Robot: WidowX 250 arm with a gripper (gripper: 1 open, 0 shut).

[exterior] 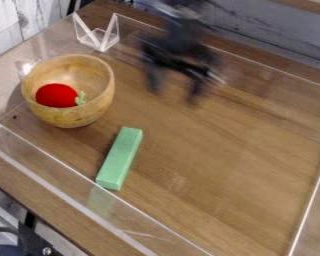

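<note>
A wooden bowl [91, 108] sits at the left of the table, holding a red round object [56, 95] with a green top. A mint-green bar [119, 158] lies on the table below and right of it. My gripper [174, 80] is a dark, motion-blurred shape at the upper middle, above the table to the right of the bowl; the blur hides whether it is open or shut.
The wooden table [236, 170] is clear across its middle and right. Clear edging runs along its sides. A small clear V-shaped piece [99, 35] stands at the upper left.
</note>
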